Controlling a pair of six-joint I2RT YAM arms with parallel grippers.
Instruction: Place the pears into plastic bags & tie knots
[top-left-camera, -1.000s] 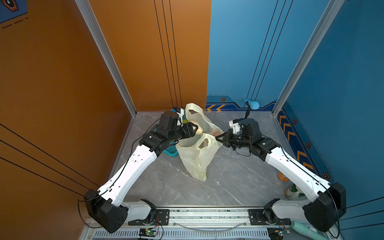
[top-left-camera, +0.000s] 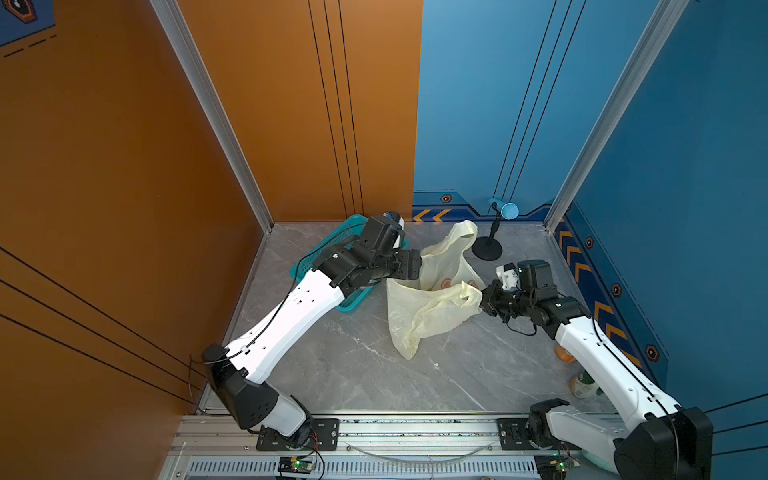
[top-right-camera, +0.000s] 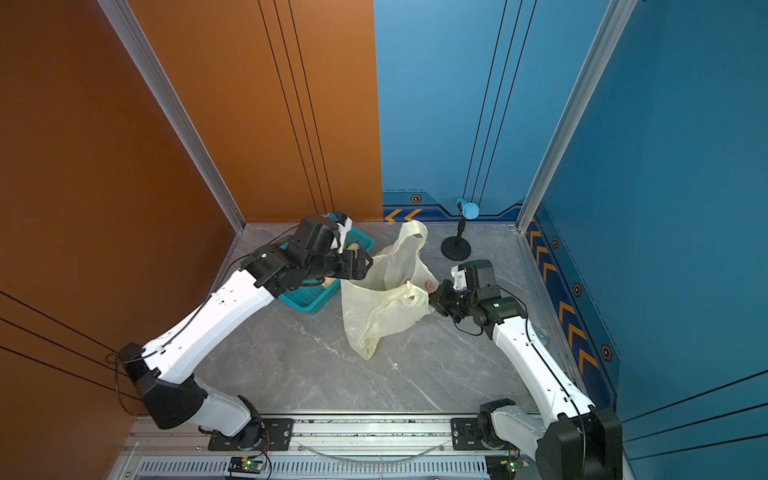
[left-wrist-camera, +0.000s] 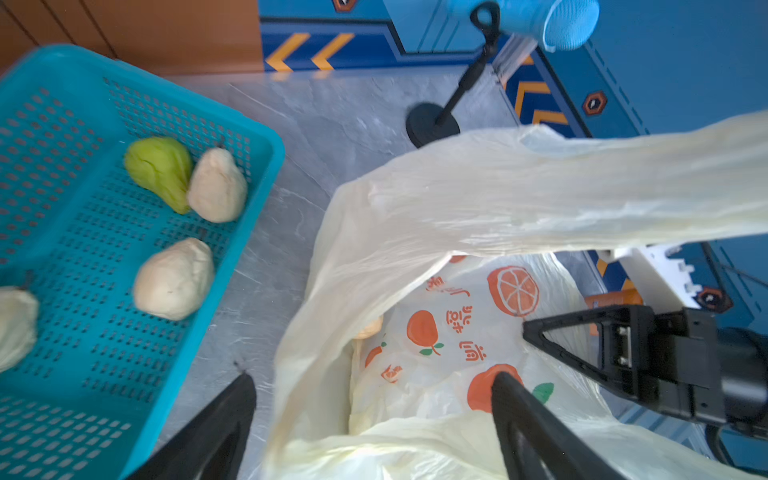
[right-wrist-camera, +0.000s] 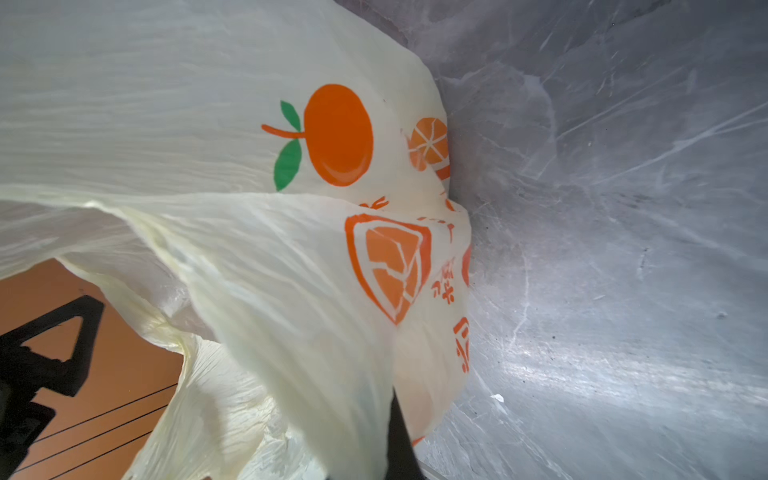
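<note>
A pale plastic bag (top-left-camera: 428, 312) with orange fruit prints stands with its mouth spread in the middle of the table. My right gripper (top-left-camera: 485, 301) is shut on the bag's right rim, as the right wrist view also shows. My left gripper is open over the bag's left rim, its fingers (left-wrist-camera: 212, 436) wide apart and no pear between them. Inside the bag a small part of a pear (left-wrist-camera: 369, 329) shows past the rim. In the basket lie a green pear (left-wrist-camera: 160, 169) and several pale ones, including one pear (left-wrist-camera: 174, 278) near its right wall.
The teal basket (left-wrist-camera: 212, 304) stands left of the bag, partly under the left arm in the top left view. Behind the bag is a black stand (top-left-camera: 487, 248). A round orange object (top-left-camera: 564, 353) lies by the right arm. The front table is clear.
The pear in my left gripper a second ago is gone from it. My right gripper moved right, pulling the bag's rim along.
</note>
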